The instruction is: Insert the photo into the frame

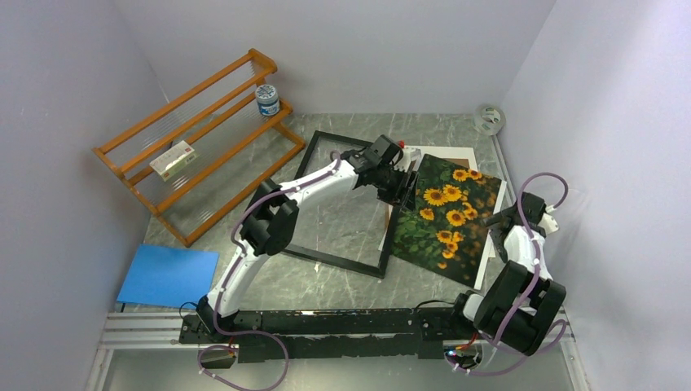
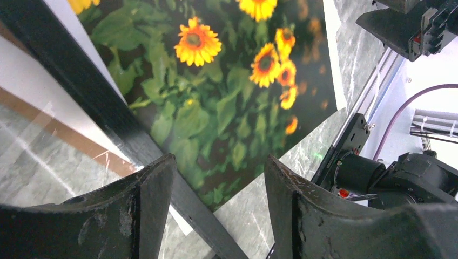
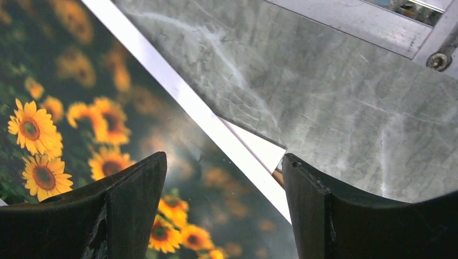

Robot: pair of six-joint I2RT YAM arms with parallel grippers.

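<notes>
The sunflower photo (image 1: pixel 448 220) lies flat on a white-edged board at the right, beside the black frame (image 1: pixel 342 264), whose right bar runs along the photo's left edge. My left gripper (image 1: pixel 403 187) hangs over that bar; in the left wrist view its fingers (image 2: pixel 140 205) stand apart above bar and photo, holding nothing. My right gripper (image 1: pixel 501 224) is over the photo's right edge; in the right wrist view its fingers (image 3: pixel 124 210) are open above the white margin (image 3: pixel 227 140), nothing between them.
A wooden rack (image 1: pixel 204 228) stands at the left, a blue mat (image 1: pixel 167 273) at front left, a tape roll (image 1: pixel 489 120) at the back right. Walls close in the back and right; a metal rail runs beside the right edge.
</notes>
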